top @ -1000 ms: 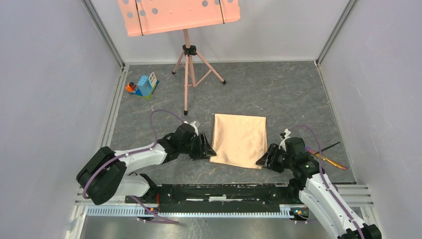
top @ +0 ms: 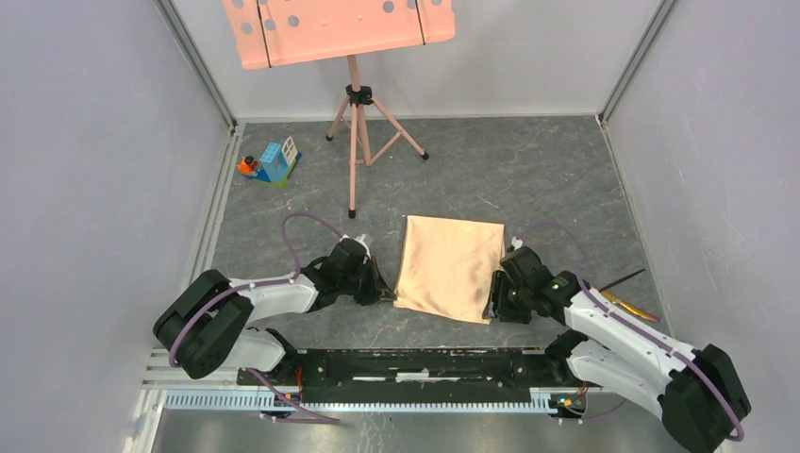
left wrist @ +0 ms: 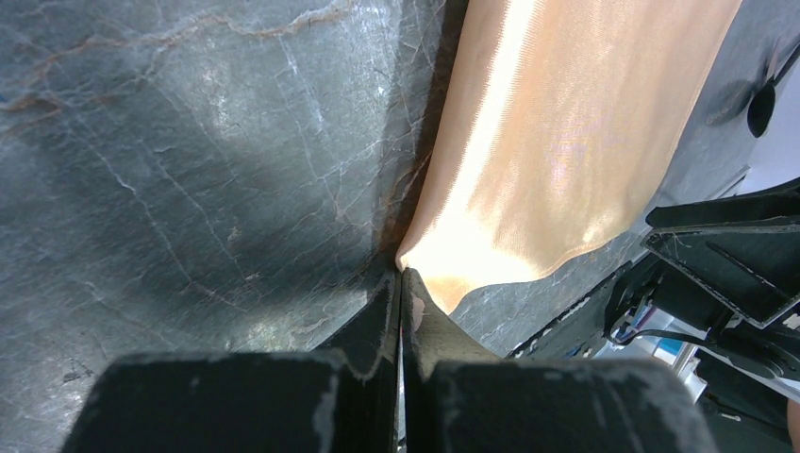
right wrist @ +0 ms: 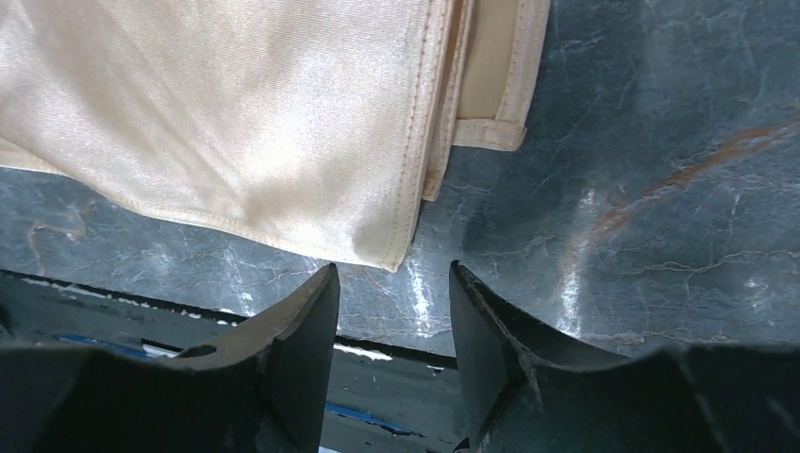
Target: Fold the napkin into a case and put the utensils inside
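Note:
A peach napkin point(top: 451, 266), folded to a near square, lies flat in the middle of the table. My left gripper is shut on its near left corner, which is pinched at the fingertips in the left wrist view. Over the near right corner hovers my right gripper, its fingers apart with the napkin's corner point(right wrist: 382, 250) just ahead of the gap and nothing gripped. On the right side, layered hems of the napkin show slightly offset. The utensils point(top: 630, 304), one gold and one dark, lie at the far right, partly hidden by my right arm.
A peach music stand point(top: 355, 142) rises behind the napkin, its feet spread on the table. A small blue toy point(top: 275, 162) sits at the back left. A dark rail point(top: 425, 379) runs along the front edge. Free table lies at the back right.
My left gripper has closed on the near left corner, and the napkin's near edge has shifted slightly left. The right gripper has turned and now points more straight down at the near right corner.

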